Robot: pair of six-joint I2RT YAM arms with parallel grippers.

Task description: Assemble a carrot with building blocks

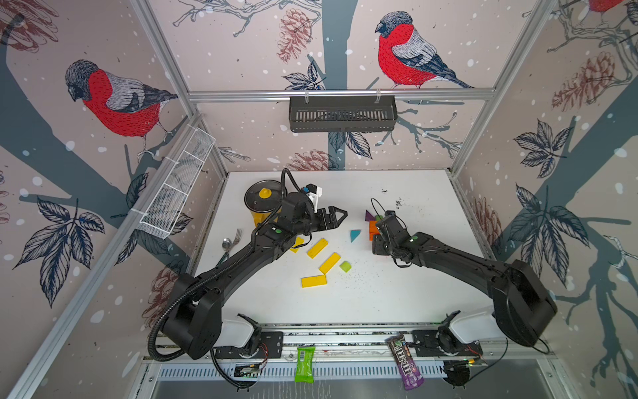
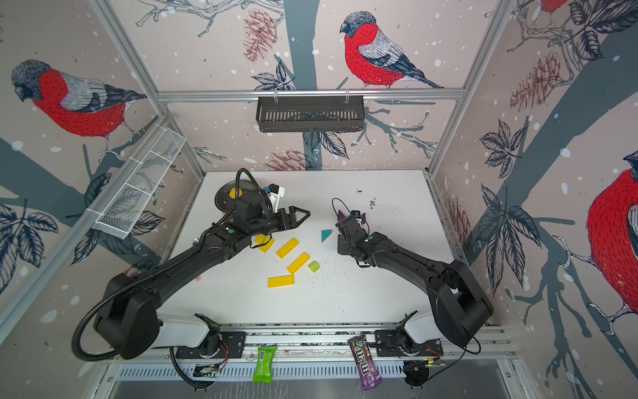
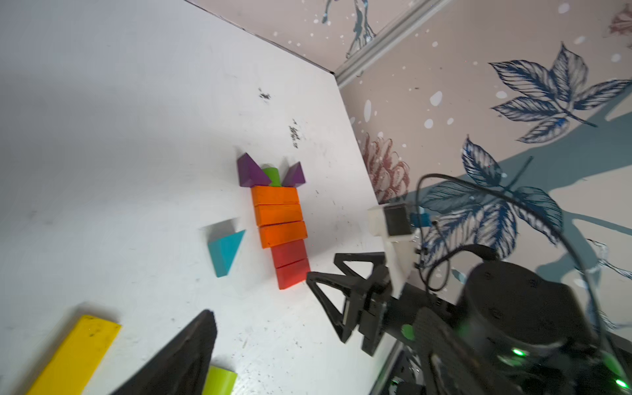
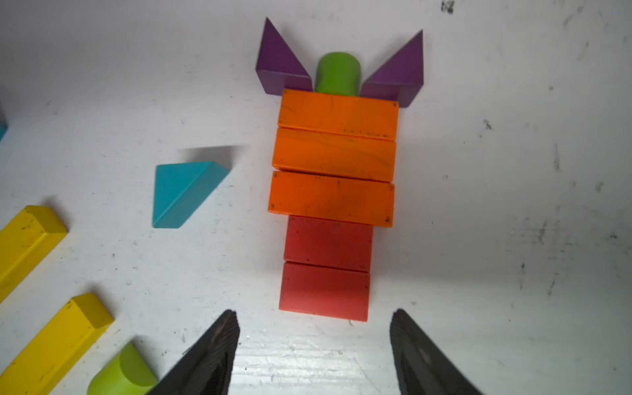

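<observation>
A carrot shape lies on the white table: two purple triangles [image 4: 280, 65] flanking a green cylinder [image 4: 337, 74], three orange bars [image 4: 335, 153], then two red bars [image 4: 325, 289]. A teal triangle [image 4: 184, 194] lies left of it, with several yellow bars [image 4: 52, 349] and a lime piece [image 4: 122, 372] at lower left. My right gripper hangs above the shape's red end, fingers apart at the frame's bottom; whether anything is between them out of sight cannot be told. My left gripper [image 1: 332, 218] hangs raised over the table's middle-left, its fingers spread.
A lidded pot [image 1: 262, 194] stands at the back left, cutlery [image 1: 227, 244] at the left edge. A dark basket [image 1: 342, 119] hangs on the back wall, a white rack [image 1: 176, 183] on the left. The back right of the table is clear.
</observation>
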